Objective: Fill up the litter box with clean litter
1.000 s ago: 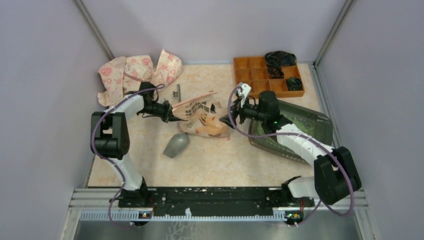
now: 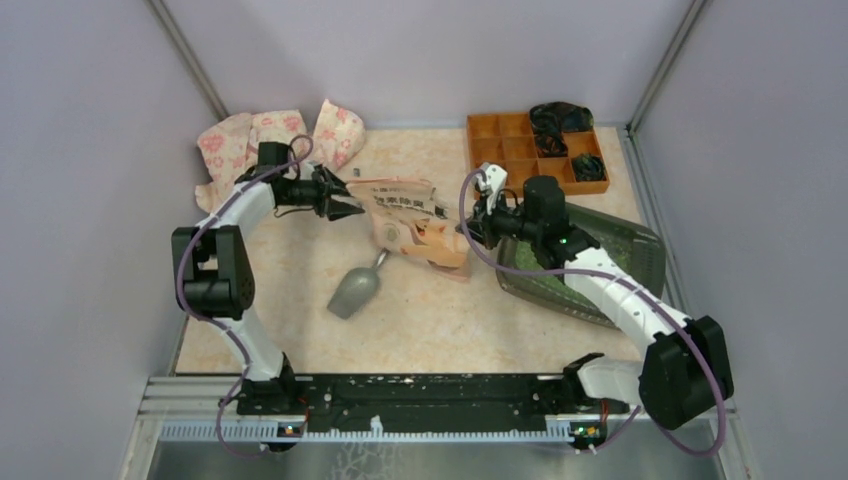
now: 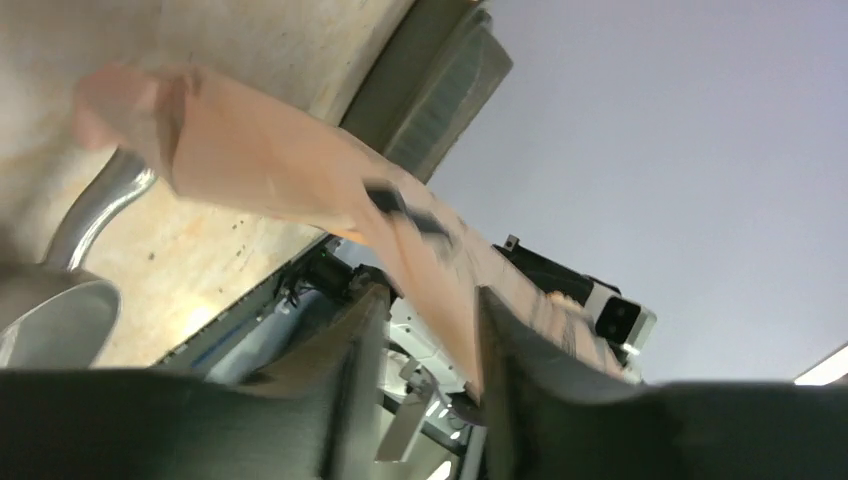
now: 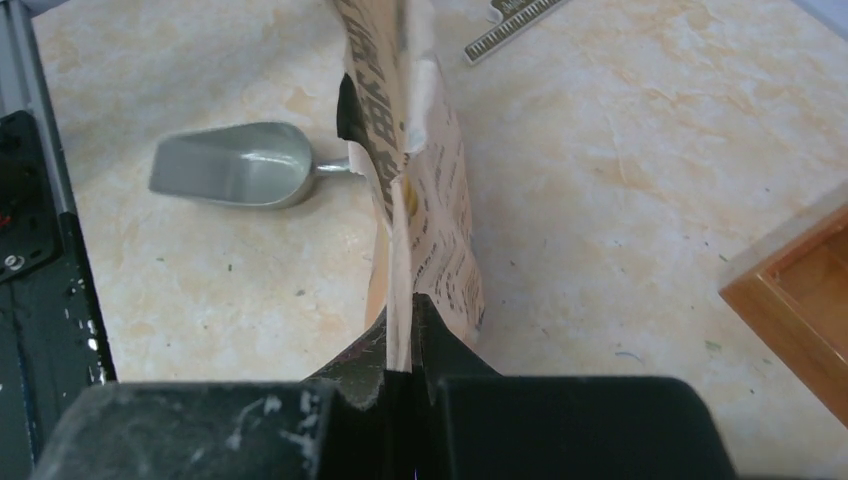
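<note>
A printed paper litter bag (image 2: 410, 225) stands between my grippers mid-table. My left gripper (image 2: 340, 195) is open at the bag's left top corner, its fingers blurred in the left wrist view, apparently not gripping the paper. My right gripper is shut on the bag's right edge. A grey scoop (image 2: 352, 290) lies in front of the bag, its handle toward it. The green litter box (image 2: 625, 270) lies at the right, partly under my right arm.
An orange compartment tray (image 2: 500, 140) with dark items stands at the back right. Patterned cloths (image 2: 225, 160) lie at the back left. The front middle of the table is otherwise clear.
My left gripper has moved up toward the back and opened, away from the bag's edge. My right gripper has taken hold of the bag, which now stands more upright and shifted right.
</note>
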